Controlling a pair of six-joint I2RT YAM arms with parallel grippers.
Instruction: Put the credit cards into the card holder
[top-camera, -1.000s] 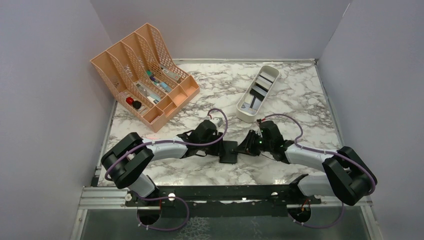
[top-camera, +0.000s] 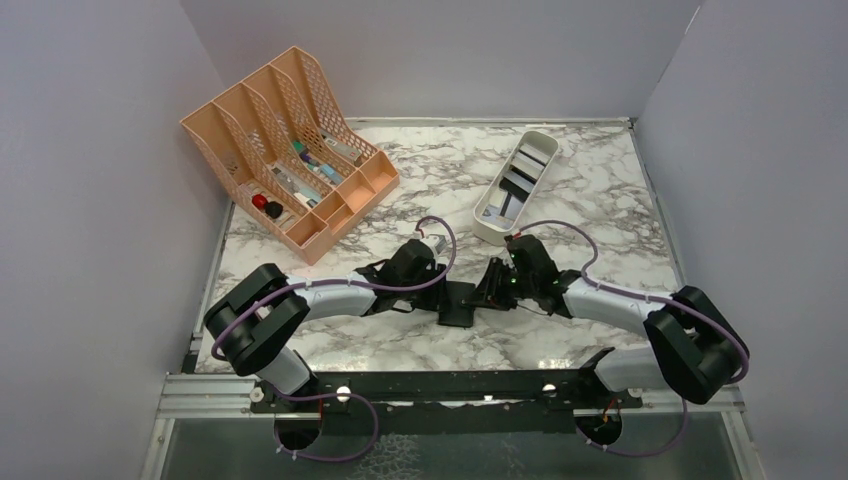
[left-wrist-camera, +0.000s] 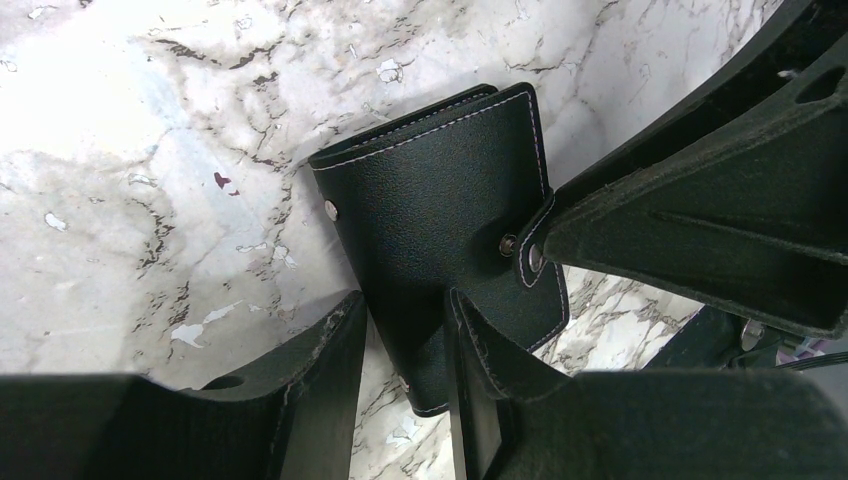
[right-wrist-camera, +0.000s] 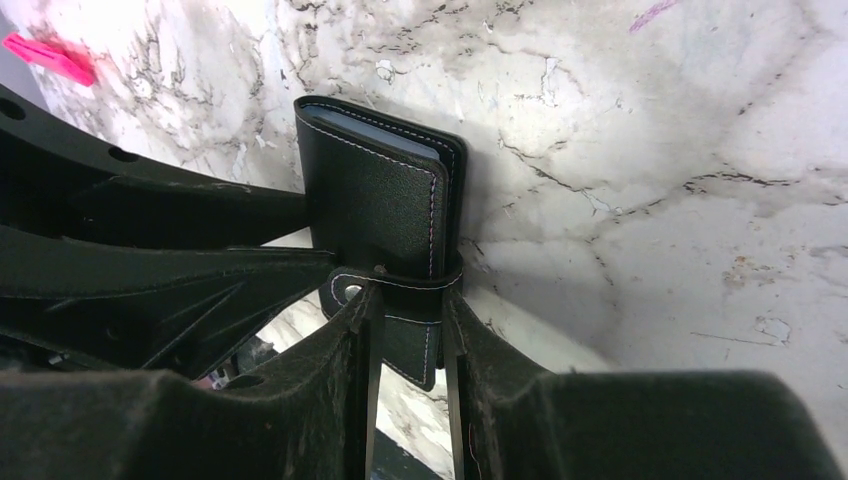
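Observation:
The black card holder (top-camera: 457, 309) is at the front middle of the table, between my two grippers. Its snap strap (left-wrist-camera: 530, 245) shows in the left wrist view. From the right wrist view, a pale edge (right-wrist-camera: 385, 135) lies inside the black holder (right-wrist-camera: 375, 190). My left gripper is part open, its fingers apart around the holder's side edge. On the opposite edge, by the strap, my right gripper stands open, with the strap's bend between its fingertips. Whether any finger presses on the leather is hard to tell.
A long off-white tray (top-camera: 478, 222) with several cards or card-like pieces stands behind the right arm. At back left is an orange organizer (top-camera: 318, 238) holding small items. Marble tabletop around the holder is largely clear.
The right gripper has shifted slightly toward the holder. The left arm and the holder look nearly unmoved.

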